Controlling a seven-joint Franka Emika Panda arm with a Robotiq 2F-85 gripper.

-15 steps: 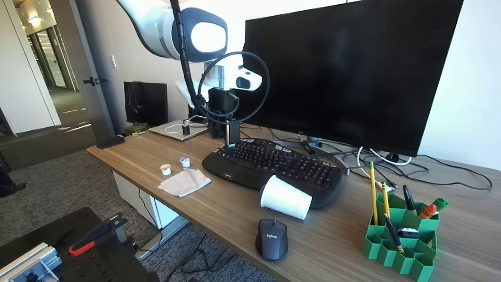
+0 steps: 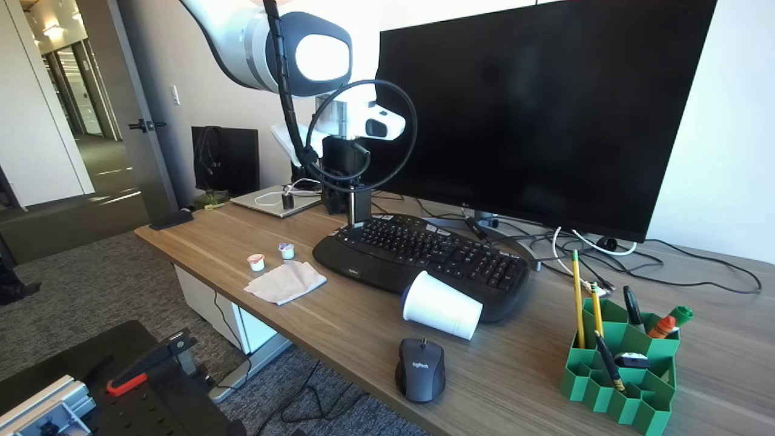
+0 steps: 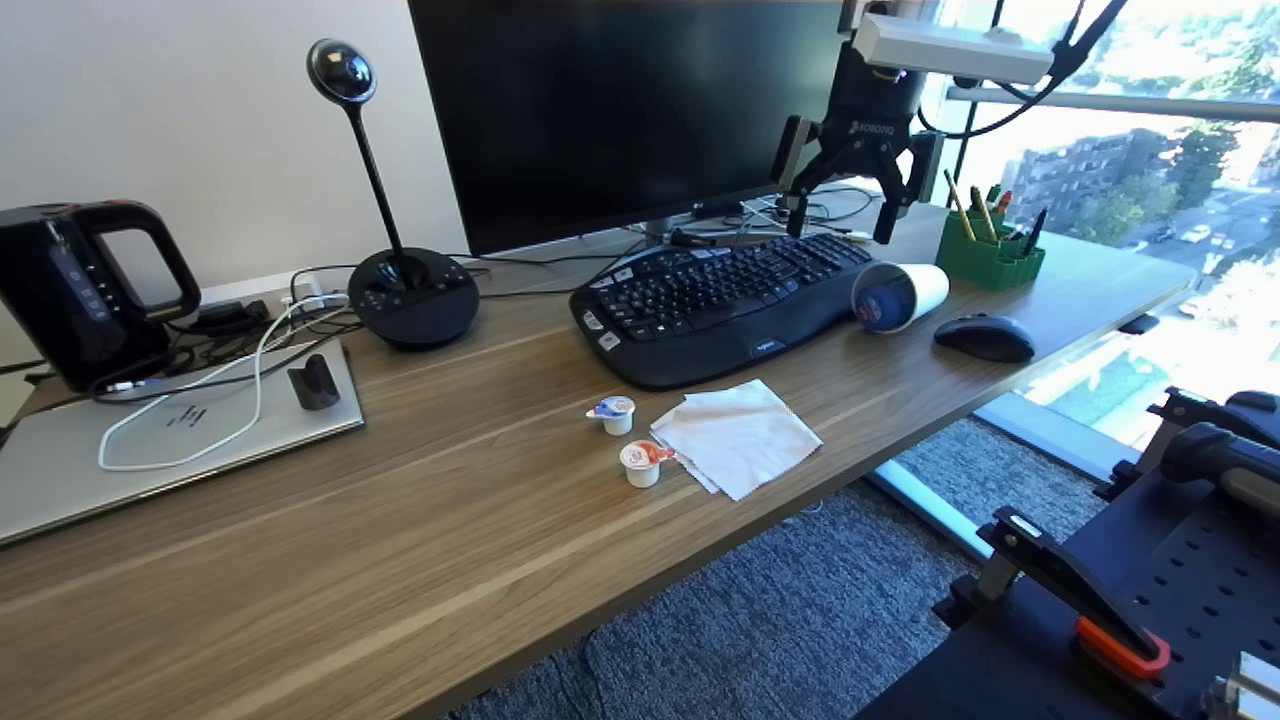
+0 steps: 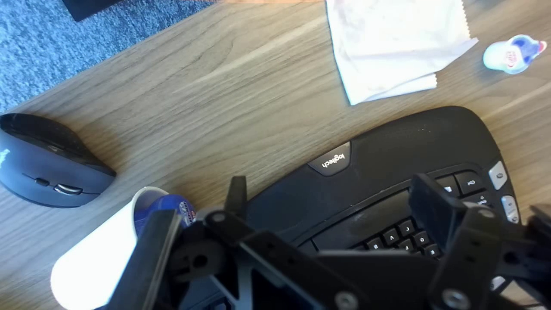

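Observation:
Above the black keyboard (image 2: 428,254) hangs my gripper (image 3: 840,228), its fingers spread wide with only air between them. In the wrist view the fingers (image 4: 237,195) stand over the keyboard, well apart. A white cup (image 2: 441,305) lies on its side against the keyboard's front right; something blue (image 3: 884,307) shows inside its mouth. The dark mouse (image 2: 421,370) sits near the front edge of the desk. To the left lie a folded white cloth (image 3: 735,437) and two small creamer cups, one with a blue lid (image 3: 615,415), one with a red lid (image 3: 642,463).
A green pen holder (image 2: 621,363) with pens and pencils stands at the desk's right. The large monitor (image 2: 537,116) rises behind the keyboard, with loose cables below it. At the left are a closed laptop (image 3: 180,432), a webcam stand (image 3: 411,300) and a black kettle (image 3: 84,288).

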